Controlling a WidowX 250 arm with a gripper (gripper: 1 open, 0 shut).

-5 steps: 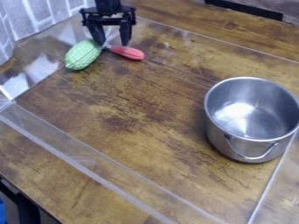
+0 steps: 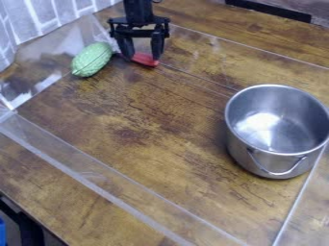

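Note:
At the back left of the wooden table, my black gripper [image 2: 140, 45] is down over a red oblong object [image 2: 146, 61], its fingers around or just above that object's near part. Whether they are closed on it I cannot tell. A pale green ribbed vegetable [image 2: 91, 60] lies to the left of the gripper, apart from it. A steel pot [image 2: 275, 131] with a handle stands at the right, empty as far as I can see.
A wrinkled translucent sheet [image 2: 29, 38] is at the back left. Clear plastic strips border the work area. The middle and front of the wooden table [image 2: 141, 144] are clear.
My gripper has moved right and lower, from between the green vegetable and the red object to over the red object, which it now partly hides.

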